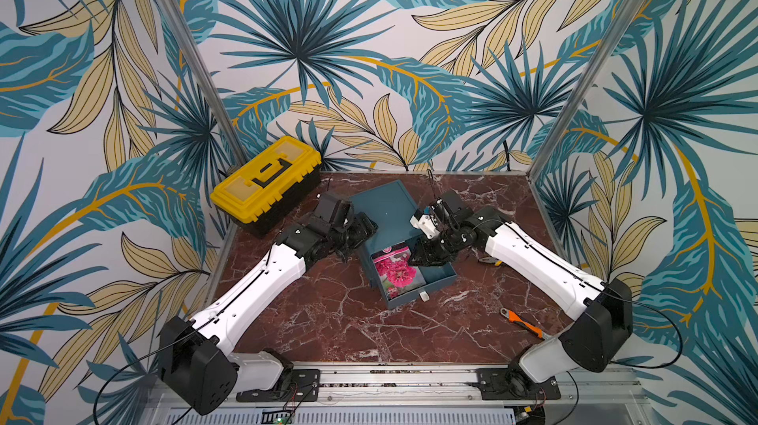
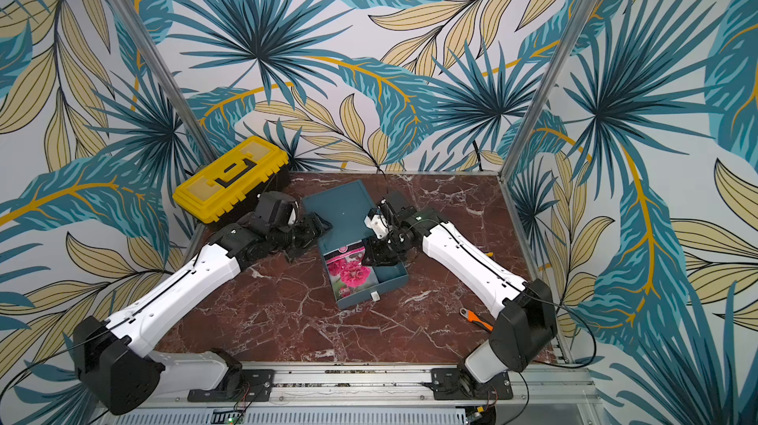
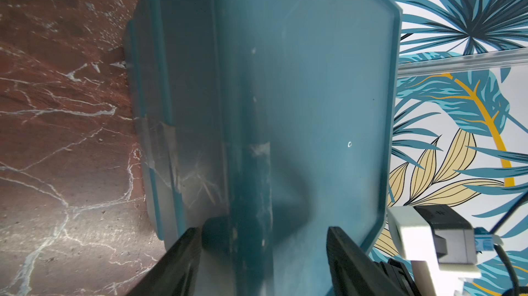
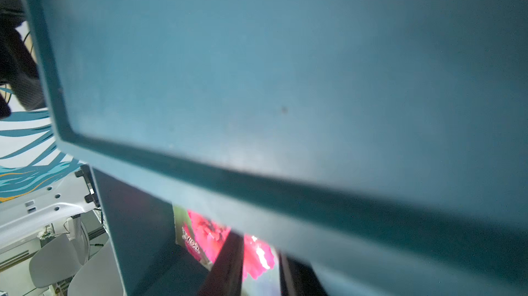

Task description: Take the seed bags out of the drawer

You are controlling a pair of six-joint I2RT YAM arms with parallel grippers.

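A blue-grey drawer unit (image 1: 387,205) lies in the middle of the table, its drawer (image 1: 432,284) pulled out toward the front. Inside it lies a seed bag (image 1: 397,271) with a pink flower picture; whether others lie underneath is hidden. My left gripper is at the unit's left side, its fingers (image 3: 178,268) spread apart around the edge of the top. Over the drawer's back part, my right gripper has a small gap between its fingers, which overlap the bag in the right wrist view. Whether they touch it is unclear.
A yellow and black toolbox (image 1: 268,176) stands at the back left. An orange-handled tool (image 1: 522,322) lies at the front right, and another small tool (image 1: 491,262) is partly under the right arm. The front left table is clear.
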